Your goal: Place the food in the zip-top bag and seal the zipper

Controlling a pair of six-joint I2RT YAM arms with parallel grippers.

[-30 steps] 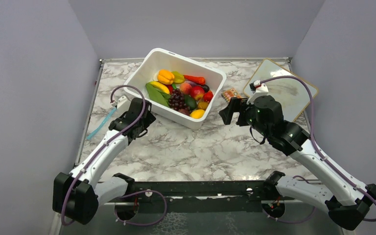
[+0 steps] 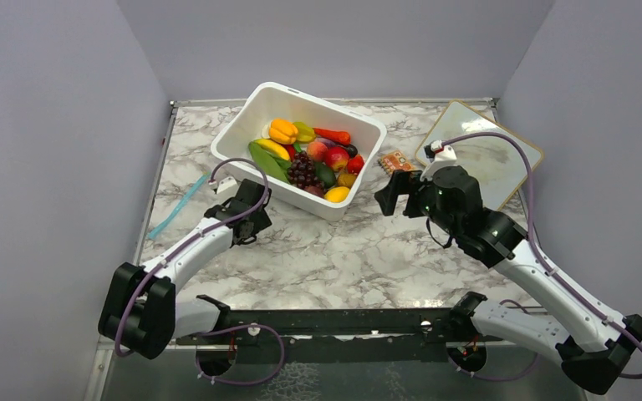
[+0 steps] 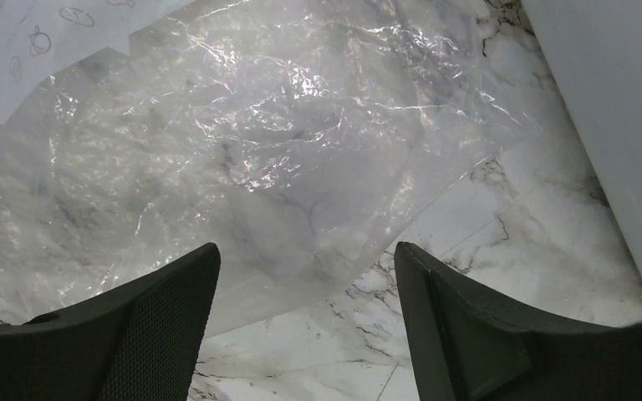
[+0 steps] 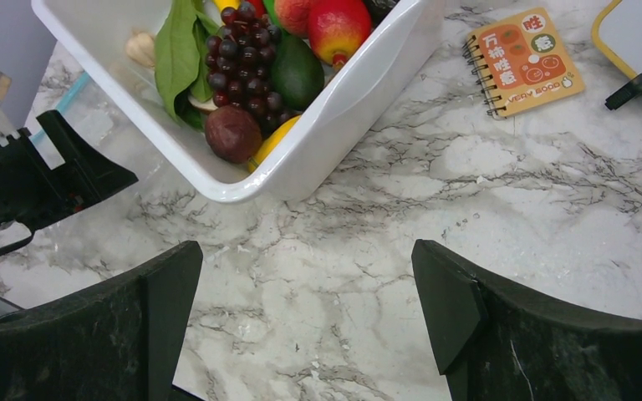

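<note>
A clear plastic bag (image 3: 284, 150) with a printed white label lies flat on the marble table at the left; its blue zipper strip (image 2: 175, 205) shows in the top view. My left gripper hangs over the bag's lower edge, open, nothing between its fingers. A white bin (image 2: 334, 209) holds toy food: grapes (image 4: 247, 67), an avocado (image 4: 297, 75), a red mango (image 4: 338, 25), bananas, leaves, peppers and a carrot. My right gripper stands open over the table right of the bin, holding nothing.
An orange spiral notebook (image 4: 522, 63) lies right of the bin. A white board with yellow edge (image 2: 489, 159) leans or lies at the back right. The front middle of the table is bare marble.
My left gripper has moved toward the front and slightly right, beside the bin. The right arm and the bin's contents look unchanged.
</note>
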